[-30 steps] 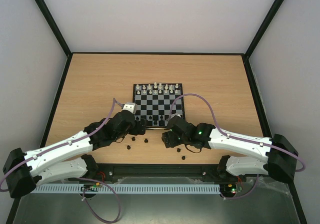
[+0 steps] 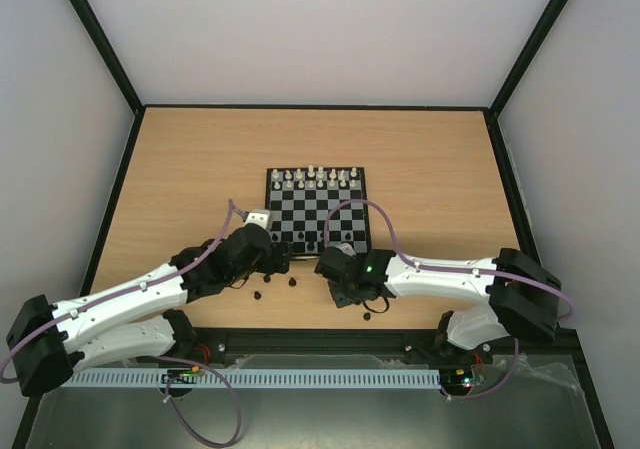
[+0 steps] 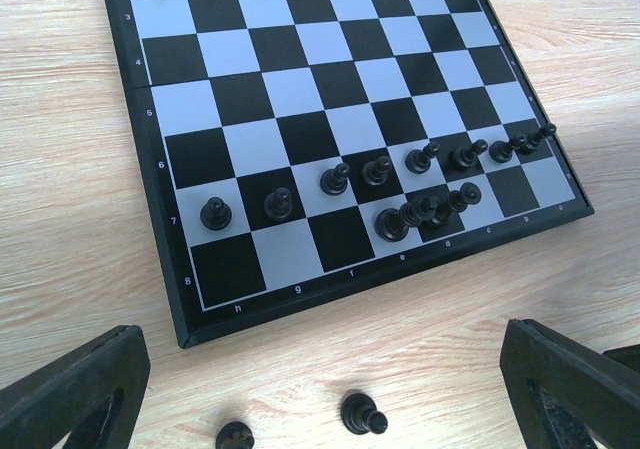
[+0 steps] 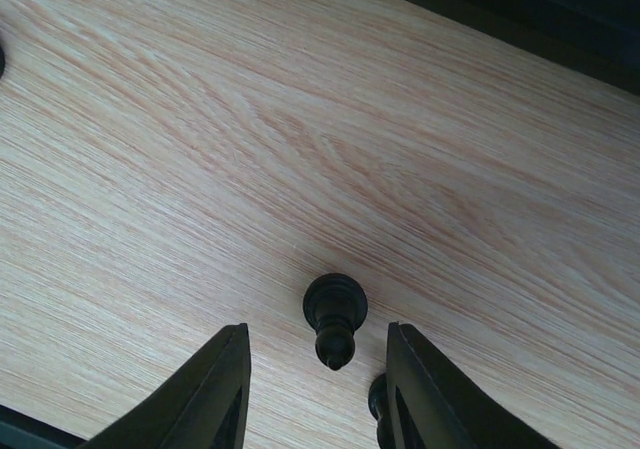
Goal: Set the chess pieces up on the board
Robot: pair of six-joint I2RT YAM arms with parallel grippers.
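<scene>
The checkered board [image 2: 317, 214] has white pieces [image 2: 311, 172] in two rows at its far side. On its near side, a row of black pawns [image 3: 278, 204] and two taller black pieces [image 3: 395, 223] stand. My left gripper is open beside the board's near left corner, above two loose black pieces [image 3: 362, 414]. My right gripper is partly open over the table in front of the board. A slim black piece with a pointed top [image 4: 335, 319] stands at its fingertips, apparently unheld. Another black piece [image 4: 379, 409] is partly hidden behind the right-hand finger.
Several loose black pieces [image 2: 257, 295] are on the table near the left arm, and one [image 2: 367, 316] lies close to the front edge. Both arms sit near each other at the board's near side. The table [image 2: 200, 159] beyond and beside the board is bare.
My right gripper has moved toward the front edge, covering a loose black piece that showed earlier in the top view. The left arm has barely moved.
</scene>
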